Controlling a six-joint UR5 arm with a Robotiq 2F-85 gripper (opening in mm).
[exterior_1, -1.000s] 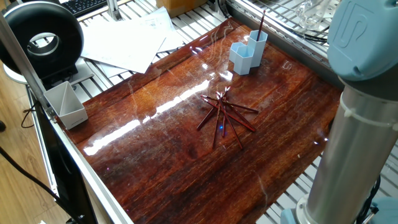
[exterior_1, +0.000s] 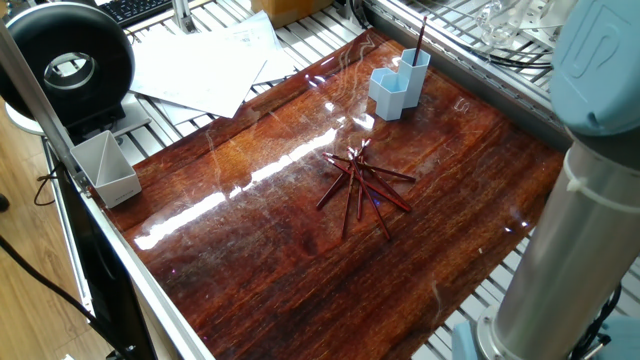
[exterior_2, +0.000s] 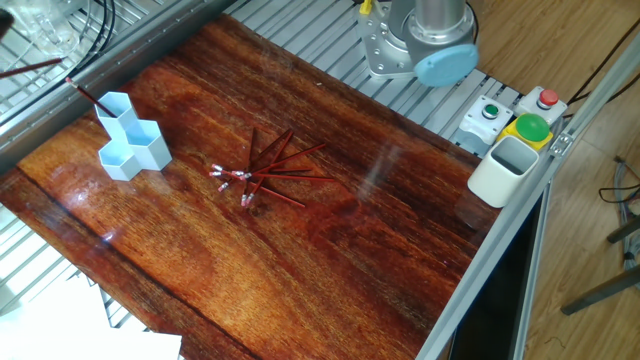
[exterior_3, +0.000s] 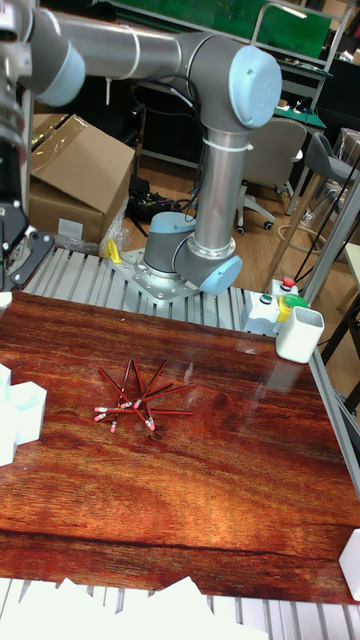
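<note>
Several dark red pencils (exterior_1: 362, 190) lie crossed in a loose fan-shaped pile on the wooden board. Beyond them stands a pale blue holder (exterior_2: 137, 145) of three joined hexagonal cups; one pencil (exterior_1: 420, 42) leans upright in its taller cup, and the other two cups look empty. At the left edge of exterior view 3 shows a black part at the arm's end (exterior_3: 21, 247), above the board's left side and near the holder. The gripper's fingers are cut off there, so their state is hidden. A thin dark red stick (exterior_2: 30, 68) enters exterior view 2 from the left; what supports it is unclear.
A white open bin (exterior_2: 503, 172) stands at one board corner beside the red and green buttons (exterior_2: 547, 98). White papers (exterior_1: 205, 65) lie along another side, near a black round device (exterior_1: 68, 68). Much of the board (exterior_3: 213, 501) is bare. The arm's base (exterior_3: 176, 272) sits behind it.
In exterior view 1 the arm's blue joint and grey link have shifted slowly to the right. The pencils and holder have stayed put.
</note>
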